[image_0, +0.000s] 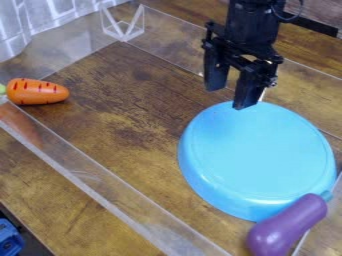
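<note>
My black gripper (238, 78) hangs from the top right over the wooden floor of the tray, just above the back edge of a large blue round lid or plate (255, 158). Its fingers point down; whether they are apart or closed is hard to tell, and I see nothing clearly held. A toy carrot (36, 92) lies at the far left. A purple toy eggplant (287, 222) lies at the lower right, against the blue disc.
Clear plastic walls (100, 185) border the wooden area. Bare wood lies left of the blue disc and around the carrot. A small blue object (8, 240) is at the bottom-left corner.
</note>
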